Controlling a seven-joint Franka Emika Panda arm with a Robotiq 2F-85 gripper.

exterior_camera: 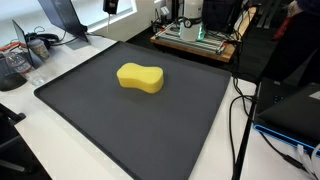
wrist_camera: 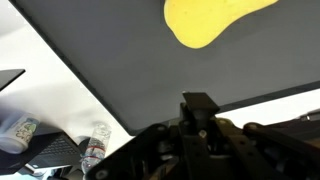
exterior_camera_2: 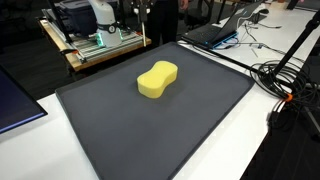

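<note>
A yellow sponge (exterior_camera: 140, 77), narrowed at its middle, lies on the dark grey board (exterior_camera: 130, 115). Part of the sponge (wrist_camera: 205, 18) shows at the top of the wrist view. At the far edge of exterior view 1, my gripper (exterior_camera: 110, 6) is raised beyond the sponge and apart from it. A thin pale stick (exterior_camera_2: 144, 34) points down from the gripper (exterior_camera_2: 143, 16) in exterior view 2; the fingers are shut on it. From the wrist, the dark gripper hides most of what it holds.
Bottles (exterior_camera: 38, 47) and a laptop (exterior_camera: 22, 35) stand left of the board in exterior view 1. A wooden platform (exterior_camera: 190, 42) holding a metal frame and a robot arm's base is behind it. Cables (exterior_camera: 238, 120) run along the right. The board around the sponge is clear.
</note>
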